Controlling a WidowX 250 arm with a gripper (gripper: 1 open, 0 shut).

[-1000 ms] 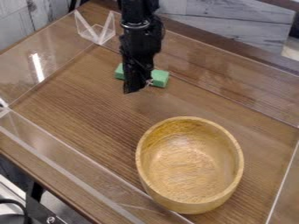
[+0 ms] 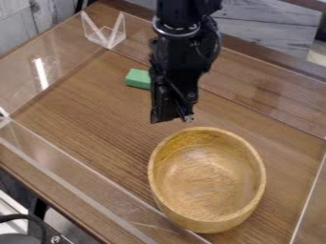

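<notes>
My dark gripper (image 2: 170, 105) hangs from the top centre, tipped down over the wooden surface just behind a yellow oval bowl (image 2: 207, 179). Whether its fingers are open or shut is hard to make out. A green block (image 2: 137, 78) lies behind and left of it, partly hidden by the arm.
The wooden surface (image 2: 83, 129) is clear left of the gripper and at the right beside the bowl. A clear plastic holder (image 2: 105, 29) stands at the back left. A dark cable runs in the bottom-left corner.
My gripper and arm have come forward toward the camera and the bowl, looming larger. The arm now covers part of the green block.
</notes>
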